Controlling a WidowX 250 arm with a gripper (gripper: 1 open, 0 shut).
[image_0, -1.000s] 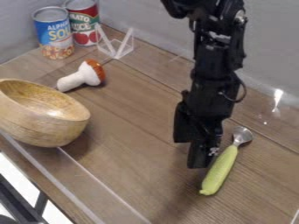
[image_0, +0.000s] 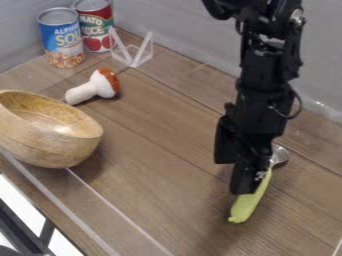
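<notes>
The black gripper (image_0: 245, 160) hangs low at the right of the table, its fingers open, over the upper part of a light green spoon-like tool (image_0: 249, 205) with a metal head (image_0: 279, 154). Part of that tool is hidden behind the fingers; whether they touch it I cannot tell.
A wooden bowl (image_0: 43, 135) sits at the left edge. A white object with an orange cap (image_0: 94, 88) lies behind it. Two cans (image_0: 63, 42) and a white wire-like item (image_0: 130, 48) stand at the back left. The table's middle (image_0: 154, 155) is clear.
The gripper has shifted right, from beside the green tool to over it, now covering part of it. The tool and other objects appear unmoved.
</notes>
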